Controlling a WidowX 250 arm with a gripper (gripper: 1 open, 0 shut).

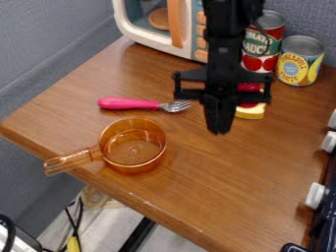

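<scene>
My black gripper [219, 118] hangs over the middle right of the wooden table, in front of a red-topped toy on a yellow base [250, 111], which it mostly hides; whether its fingers are open or shut is unclear. A pink-handled fork [132, 103] lies to its left. An amber translucent pan [132, 146] with a handle stands lower left.
Two cans, a red tomato can [260, 59] and a yellow can [301, 61], stand at the back right beside a toy microwave [138, 18]. A black appliance [317, 212] lines the right edge. The front middle of the table is clear.
</scene>
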